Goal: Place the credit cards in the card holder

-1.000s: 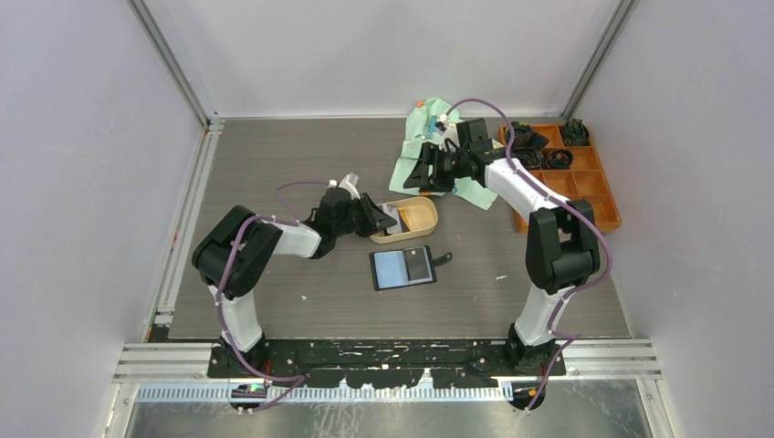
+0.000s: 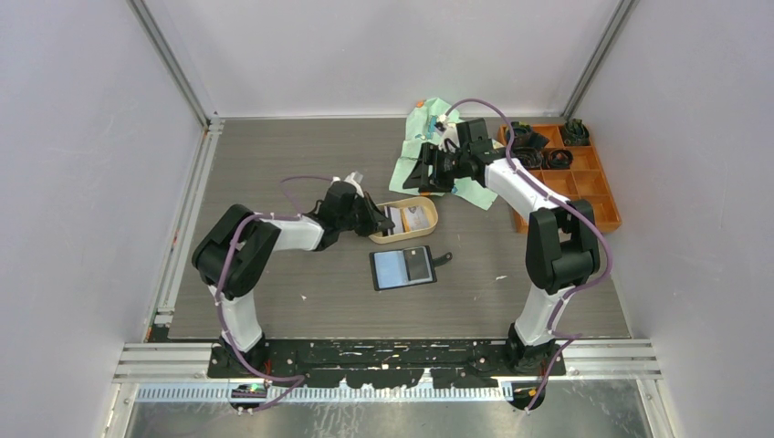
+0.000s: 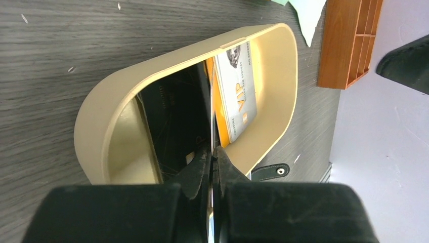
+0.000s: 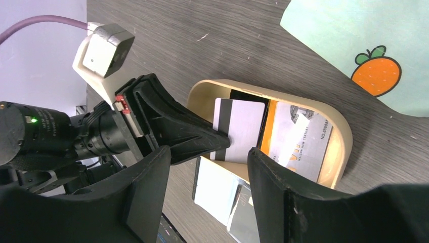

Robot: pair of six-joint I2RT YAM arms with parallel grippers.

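Below the beige oval basket [image 2: 391, 240] the card holder [image 2: 387, 270] lies open, its inside pale blue with a dark panel. Over the basket's left part, my left gripper is shut on a white card [image 4: 248, 126] with a dark stripe. That card shows edge-on between its fingers in the left wrist view. A black card [image 3: 174, 119] stands behind it. A white VIP card [image 3: 237, 86] and an orange card [image 3: 221, 109] lean in the basket's right end. My right gripper hangs above and right of the basket, part open and empty.
A pale green cloth [image 2: 415, 141] with fruit prints lies behind the basket. An orange compartment box [image 2: 593, 187] holding black cables stands at the right. The table's front and left areas are otherwise clear.
A white card now rests in the basket's right part, where orange showed a second ago. The right arm shows no visible movement.
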